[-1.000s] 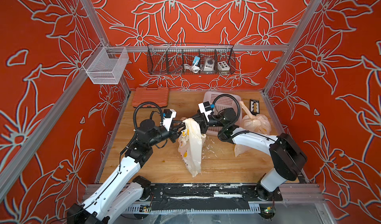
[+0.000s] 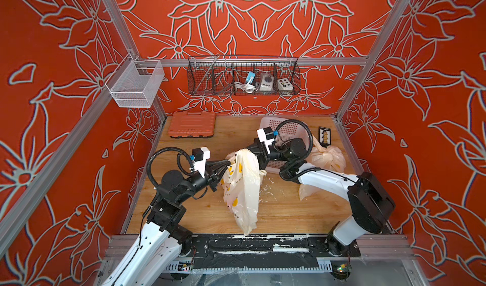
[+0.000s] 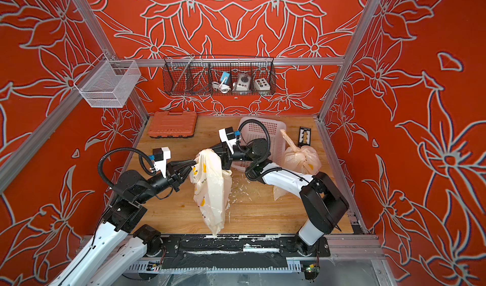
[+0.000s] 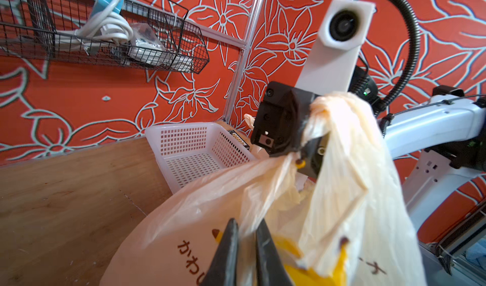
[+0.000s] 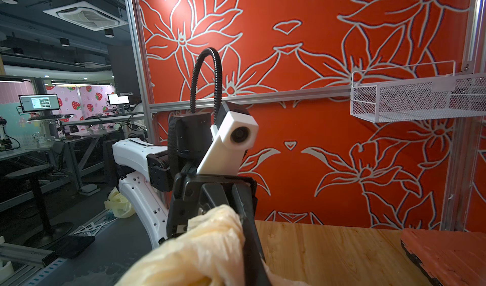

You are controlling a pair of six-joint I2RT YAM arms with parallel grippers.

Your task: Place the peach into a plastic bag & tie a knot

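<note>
A cream plastic bag (image 2: 244, 189) with yellow prints hangs draped over the end of my right gripper. Its bunched top (image 5: 200, 245) covers the right fingertips, which are shut; whether any film is between them is hidden. My left gripper stands part open at the bag's left side, its fingers (image 4: 230, 250) apart. A strip of film (image 4: 248, 265) shows in the gap, and I cannot tell if it lies between or behind them. No peach shows in any view.
Behind the right arm stands a pale perforated basket (image 2: 273, 123). Another bag (image 2: 328, 159), twisted at its top, lies at the right beside a small black-framed item (image 2: 324, 135). An orange case (image 2: 191, 124) sits back left. Left table area is clear.
My left gripper has drawn back to the left and closed somewhat. The bag's lower end hangs farther toward the front than a second ago. The right arm has barely moved.
</note>
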